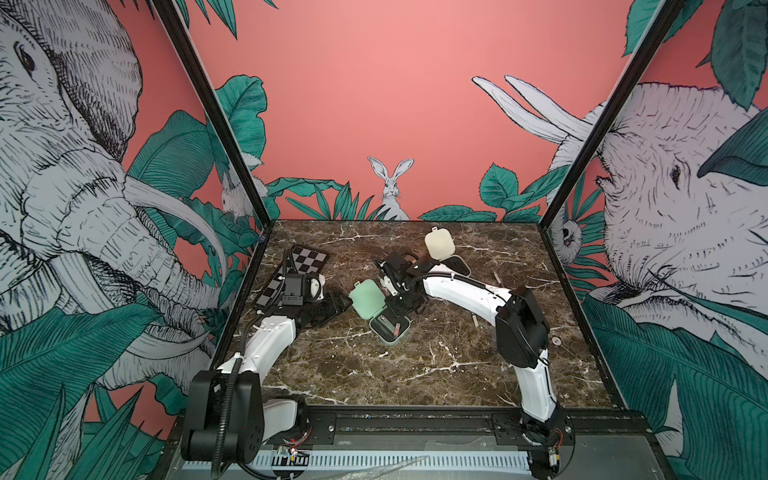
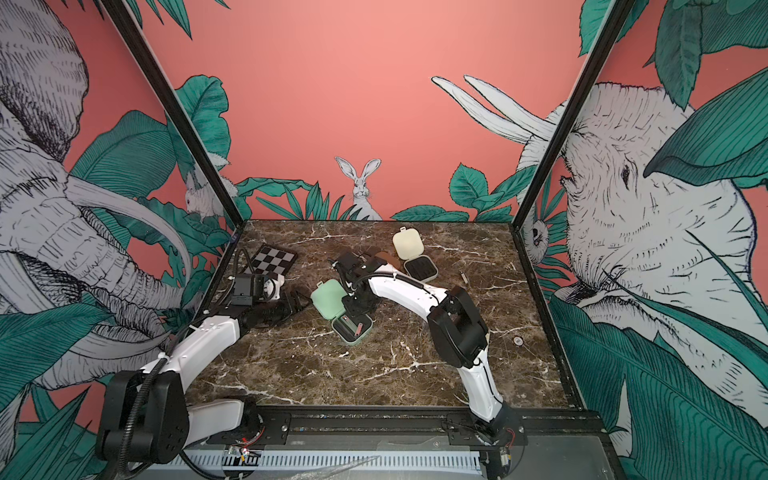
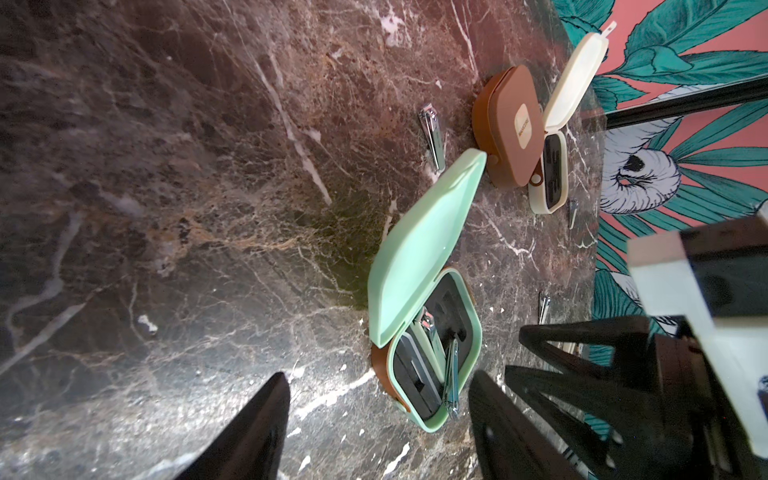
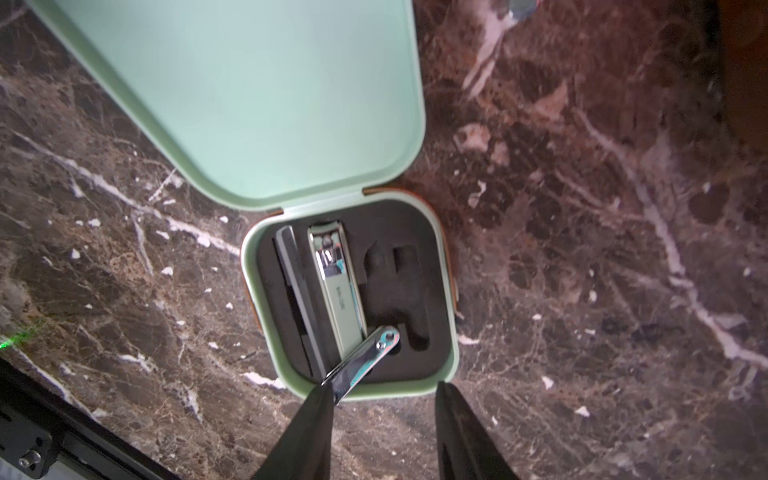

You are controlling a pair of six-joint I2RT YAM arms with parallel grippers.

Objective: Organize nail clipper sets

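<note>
An open mint green case (image 4: 352,200) sits mid-table, its lid laid back. In its dark insert rest a flat file (image 4: 304,300) and a nail clipper (image 4: 340,292); the slots on the right are empty. A smaller silver clipper (image 4: 366,360) lies askew across the large clipper's end and the case's front rim. My right gripper is open at that rim, one fingertip close by the small clipper; whether they touch I cannot tell. My left gripper stands open left of the case, nothing between its fingers.
A closed brown case (image 3: 516,124) and an open cream case (image 2: 408,244) with an empty-looking insert stand behind. Loose clippers lie around, one behind the lid (image 3: 432,132). A checkered board (image 2: 273,260) is at the back left. The front table is clear.
</note>
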